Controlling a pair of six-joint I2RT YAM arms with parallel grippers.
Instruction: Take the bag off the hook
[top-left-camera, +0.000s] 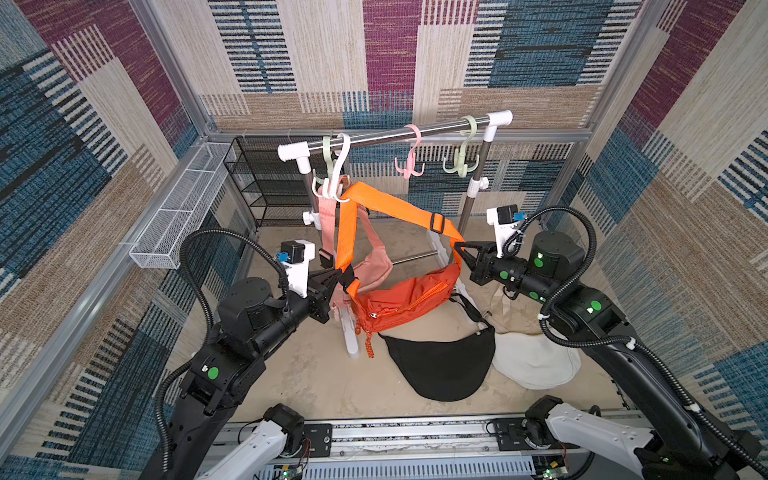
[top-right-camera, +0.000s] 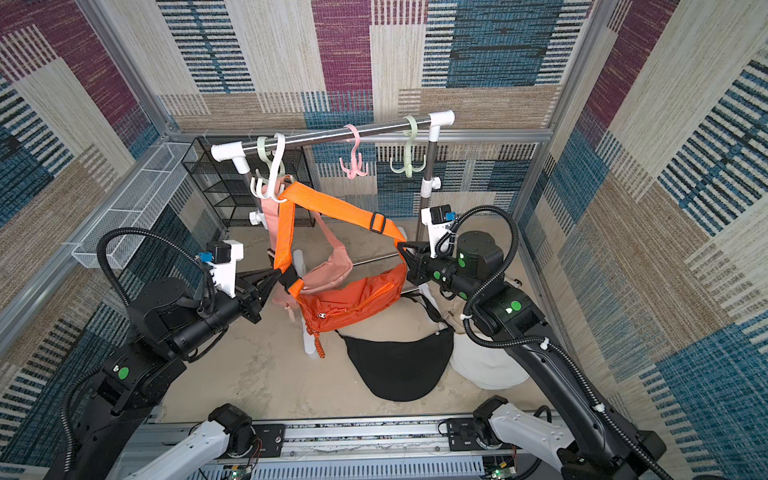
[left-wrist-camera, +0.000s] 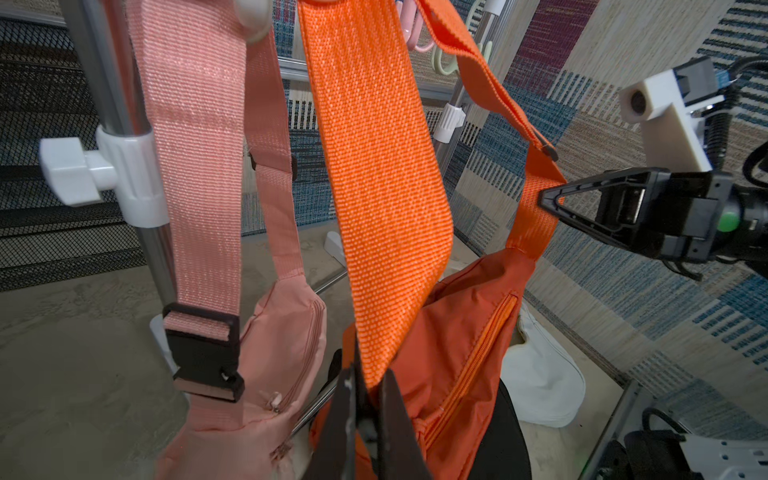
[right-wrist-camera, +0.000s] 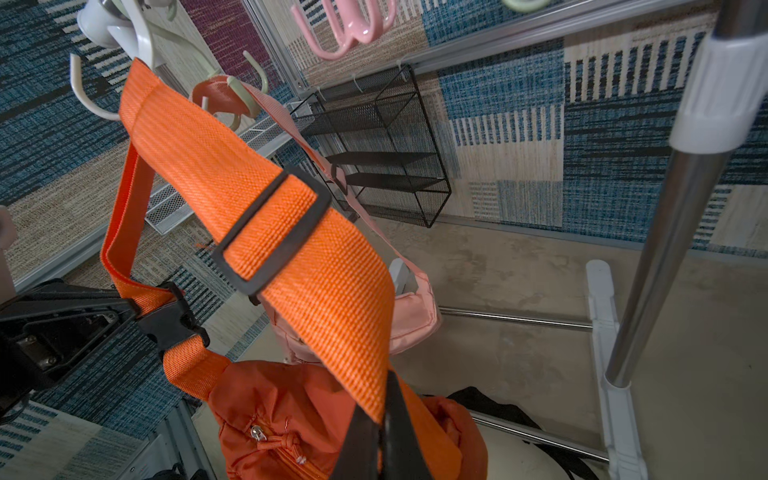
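The orange bag (top-left-camera: 408, 300) hangs with its wide strap (top-left-camera: 392, 205) looped over the white hook (top-left-camera: 339, 172) at the rail's left end. On the strap's left side, by the black buckle, my left gripper is shut on the webbing. My right gripper is shut on the strap's other side, close above the bag's right end. Between the two grippers the strap runs up to the hook, and it still touches a prong in the right wrist view. The bag body sags below, tilted up to the right.
A pink bag (left-wrist-camera: 280, 352) hangs just behind on the left. Pink (top-left-camera: 410, 156) and green hooks (top-left-camera: 461, 156) hang along the metal rail (top-left-camera: 400, 133). A black bag (top-left-camera: 444, 364) and a white bag (top-left-camera: 536, 360) lie on the floor in front.
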